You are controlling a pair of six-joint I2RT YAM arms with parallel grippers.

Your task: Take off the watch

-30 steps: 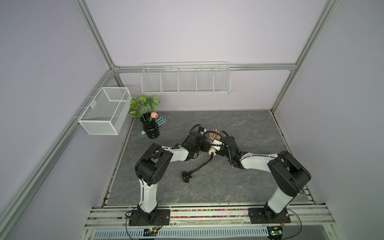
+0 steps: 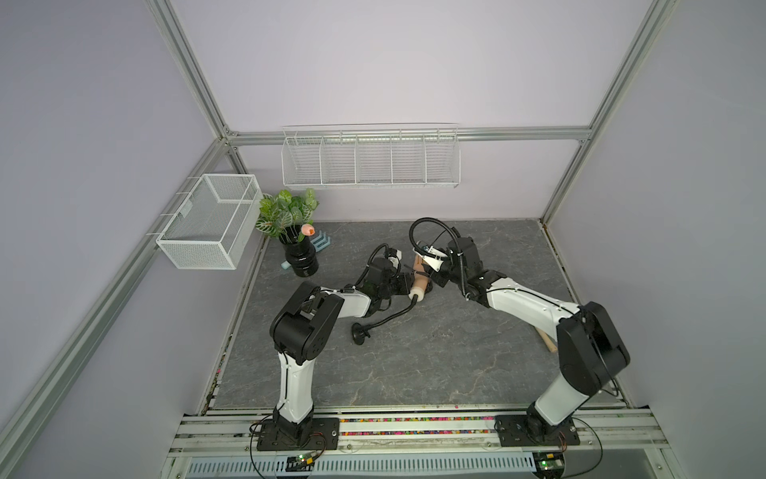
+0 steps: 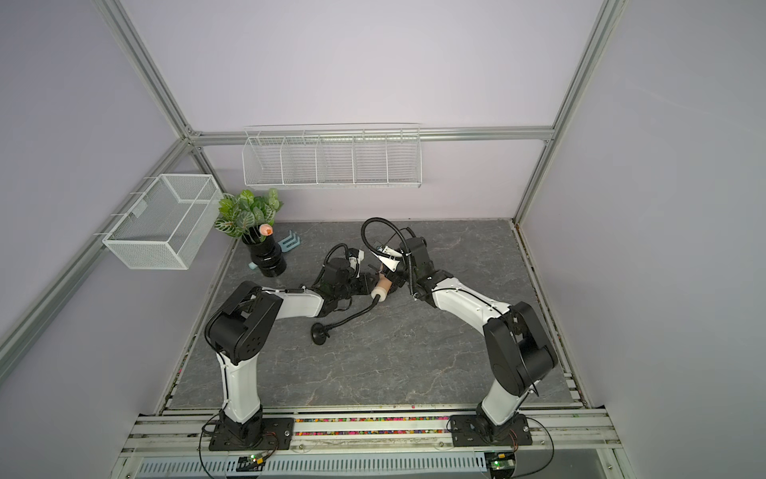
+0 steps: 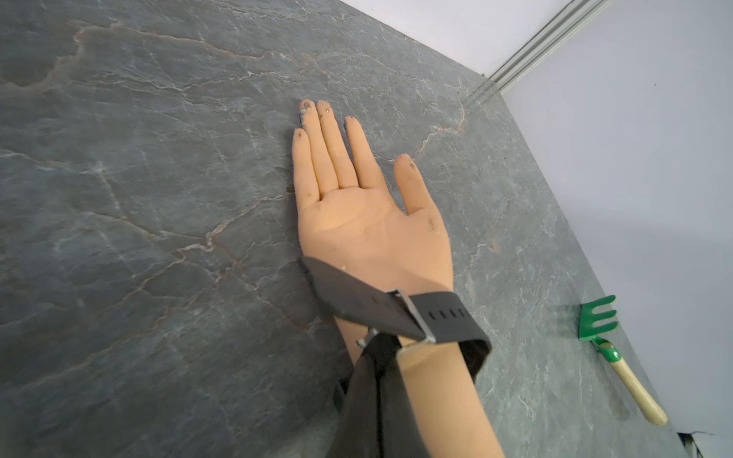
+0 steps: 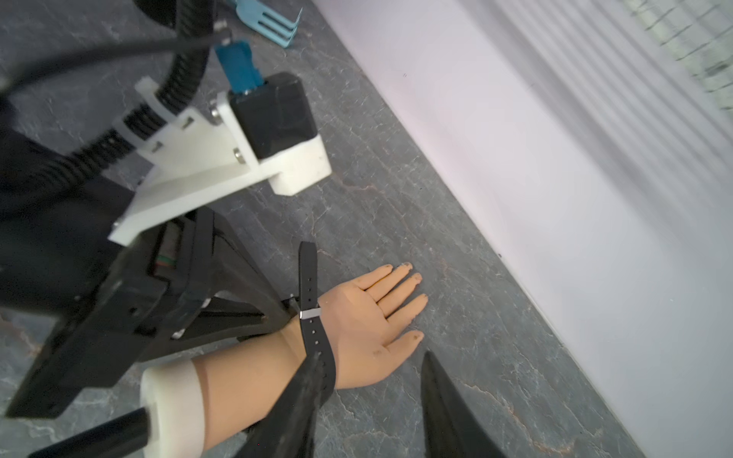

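Observation:
A model hand [image 4: 374,229] lies palm up, and the black watch strap [image 4: 359,294] circles its wrist. The strap runs through a silver buckle [image 4: 416,316], its free end raised off the palm side. My left gripper is shut at the strap beside the buckle, with thin strap material seeming pinched at its tips. In the right wrist view, those left fingers [image 5: 255,301] meet the strap at the wrist's far side. My right gripper stands open above the hand, nothing between its fingers. The watch face is hidden.
A flower vase [image 2: 300,257] and a blue fork tool [image 2: 321,241] stand back left. A green hand rake [image 4: 599,324] lies to the right. The hand's stalk ends in a round base [image 2: 359,333]. The front table is clear.
The hand and its base shifted left, together with my left gripper. My right gripper has moved farther back.

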